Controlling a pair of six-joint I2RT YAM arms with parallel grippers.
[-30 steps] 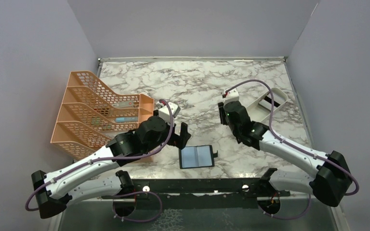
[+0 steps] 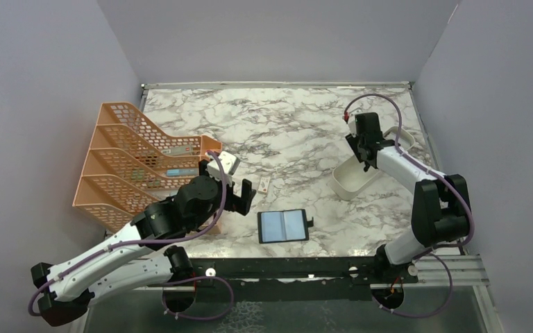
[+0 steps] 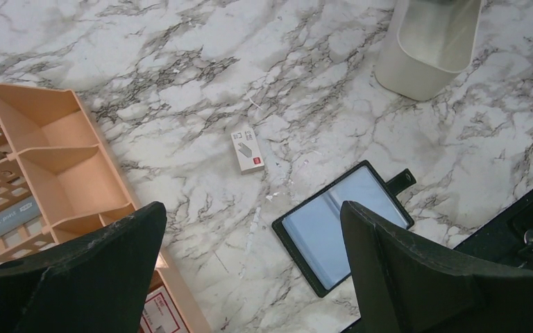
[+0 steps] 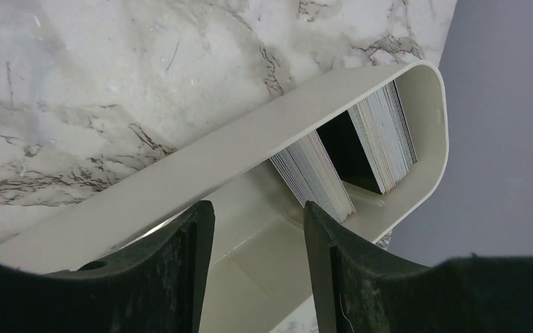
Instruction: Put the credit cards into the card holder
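Note:
Upright stacks of thin white-edged cards (image 4: 314, 177) stand in the far end of a long white bin (image 4: 250, 149), with a black panel (image 4: 350, 149) between two groups of them. Over that bin is my right gripper, open, its fingers apart with only the bin's inside between them. The card holder (image 3: 347, 225), black-edged with clear bluish pockets, lies flat and opened on the table, its tab to the right. My left gripper is open above the table between the organizer and the holder, holding nothing.
An orange slotted organizer (image 2: 121, 163) with several items in it fills the left side. A small white box (image 3: 248, 150) lies on the marble between organizer and holder. The table's back middle (image 2: 271, 125) is clear.
My right arm has moved right and back, from left of the white bin to over it. The left arm has drawn to the left, uncovering the small white box.

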